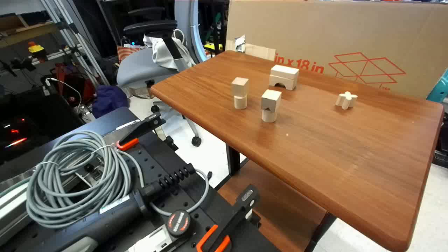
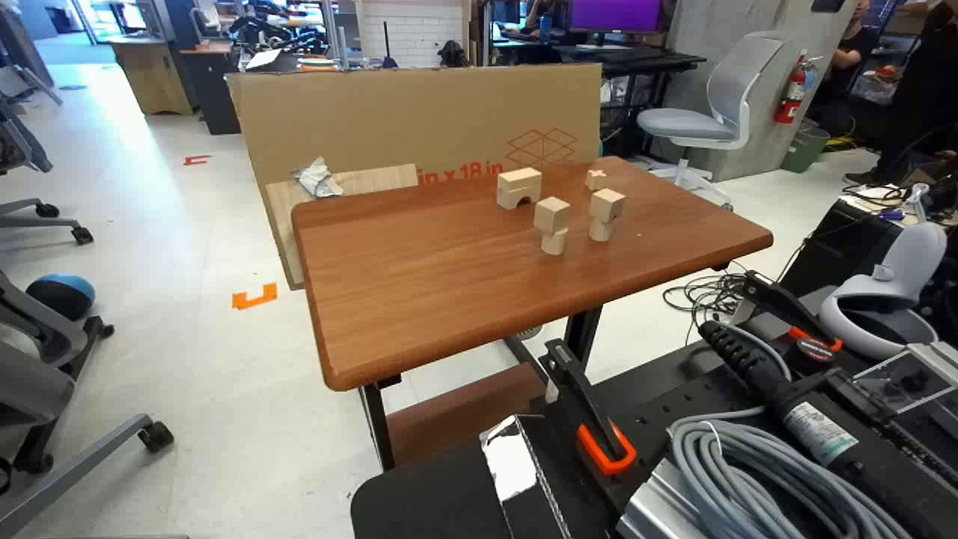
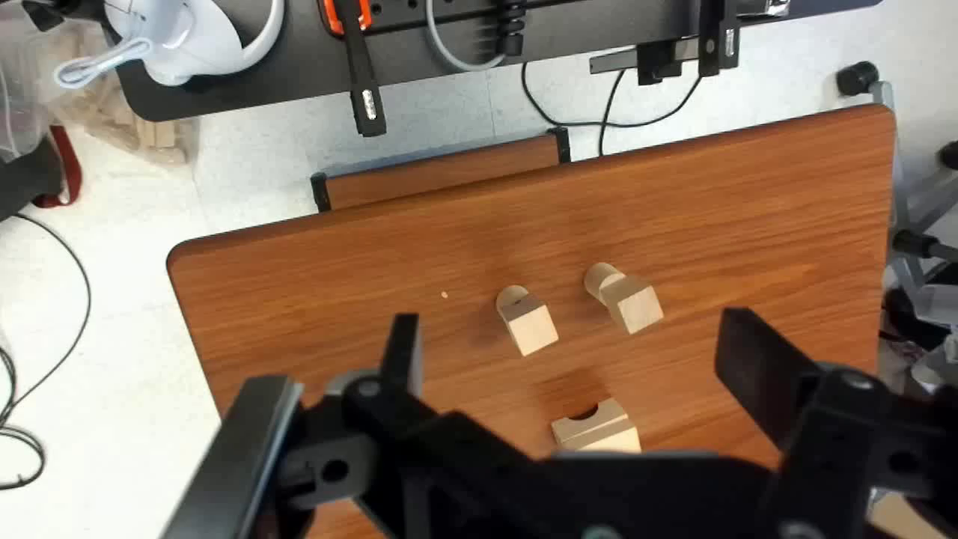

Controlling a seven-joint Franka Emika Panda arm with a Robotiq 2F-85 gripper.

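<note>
Two small stacks stand on the brown table. In one, a wooden cube rests on a short cylinder; in the other, a notched block sits on a cylinder. Farther back, a flat block lies on an arch block. A star-shaped wooden piece lies apart from these. My gripper is open high above the table in the wrist view, its fingers wide apart and holding nothing. Its body partly covers the arch stack. Neither exterior view shows the gripper.
Behind the table's far side stands a large cardboard sheet, with crumpled silver material near it. A black bench with coiled grey cable and clamps stands across a gap from the table. Much of the tabletop is bare.
</note>
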